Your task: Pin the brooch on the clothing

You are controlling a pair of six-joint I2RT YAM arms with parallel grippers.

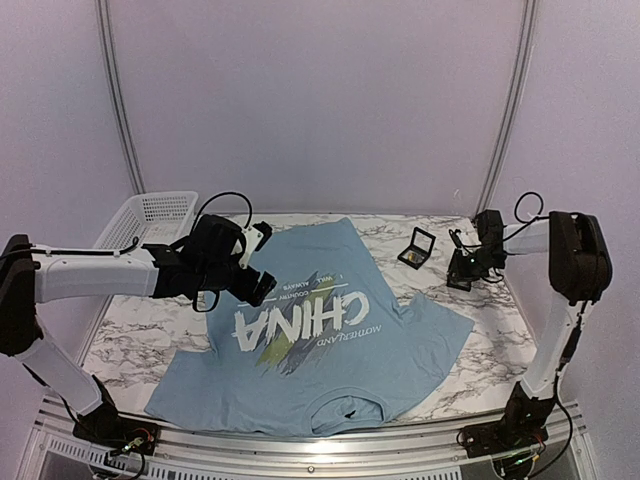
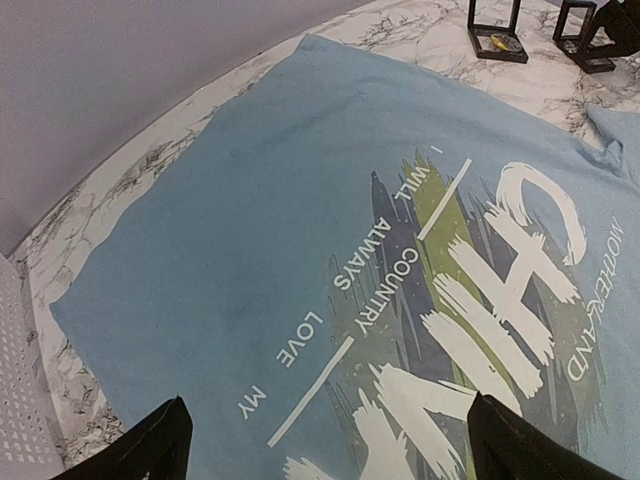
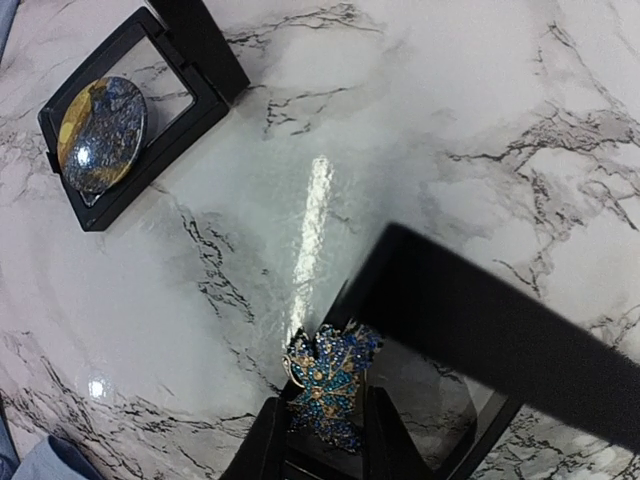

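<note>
A blue T-shirt (image 1: 300, 380) with a CHINA print lies spread on the marble table. My left gripper (image 1: 262, 262) hangs open over its left part, nothing between the fingers. At the table's right, my right gripper is down at a black display case (image 3: 480, 310), its fingertips on either side of a blue jewelled brooch (image 3: 325, 370). Whether they grip the brooch is not clear. A second open case (image 3: 200, 110) holds an oval stone brooch (image 3: 100, 135).
A white plastic basket (image 1: 150, 210) stands at the back left, beside the left arm. Bare marble shows around the cases and along both sides of the shirt.
</note>
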